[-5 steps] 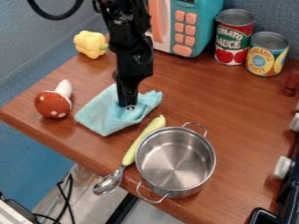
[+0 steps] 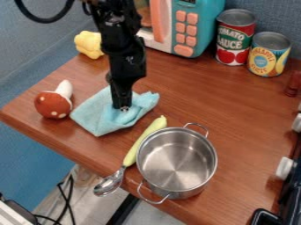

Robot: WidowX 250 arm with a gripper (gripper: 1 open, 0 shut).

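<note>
The black gripper points straight down onto a light blue cloth lying crumpled on the wooden table, its fingertips at the cloth's upper part. Whether the fingers hold any of the fabric cannot be made out. Left of the cloth is a red and white toy, perhaps a mushroom; to the right lies a silver spoon with a yellow handle.
A steel pot stands front right. At the back are a yellow toy, a toy microwave, a tomato sauce can and another can. The middle right of the table is clear.
The gripper has shifted slightly down and left, and the cloth's upper right part now lies a little differently under it.
</note>
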